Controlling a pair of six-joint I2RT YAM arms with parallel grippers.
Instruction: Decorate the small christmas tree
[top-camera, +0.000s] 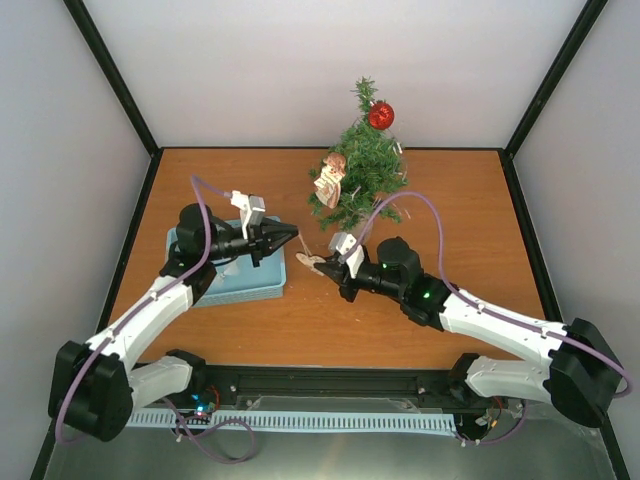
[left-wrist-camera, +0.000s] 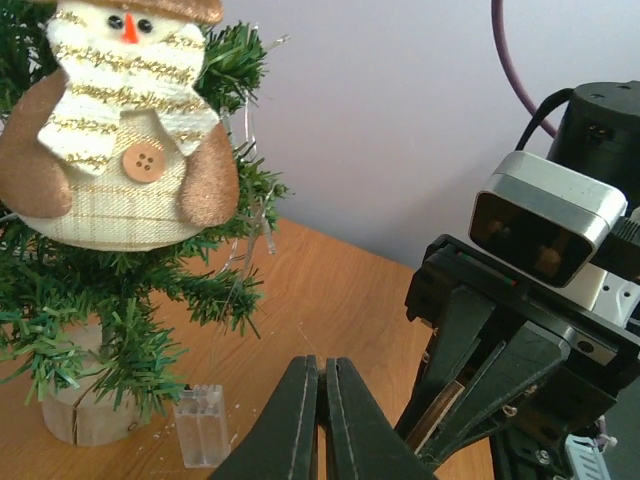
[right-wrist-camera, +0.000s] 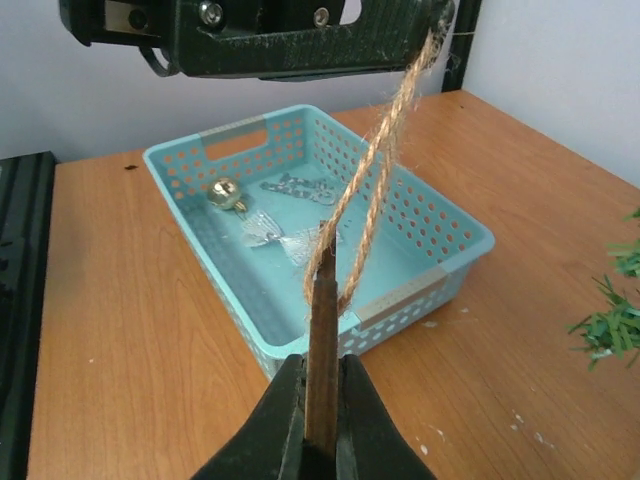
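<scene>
A flat wooden ornament (top-camera: 309, 262) is held edge-on in my right gripper (top-camera: 318, 266), which is shut on it. In the right wrist view its narrow brown edge (right-wrist-camera: 322, 345) stands upright between the fingers. A twine loop (right-wrist-camera: 385, 140) runs from the ornament up to my left gripper (top-camera: 297, 231), shut with the twine's end at its tips. The left wrist view shows those closed fingertips near the right gripper. Behind them stands the small Christmas tree (top-camera: 368, 165), bearing a red ball (top-camera: 381, 115) and a snowman ornament (left-wrist-camera: 130, 130).
Under the left arm lies a light blue basket (top-camera: 240, 292); a gold ball (right-wrist-camera: 225, 192) and silvery decorations (right-wrist-camera: 275, 232) are inside. A small clear plastic piece (left-wrist-camera: 203, 425) is beside the tree's base. Bare table (top-camera: 450, 220) extends to the right.
</scene>
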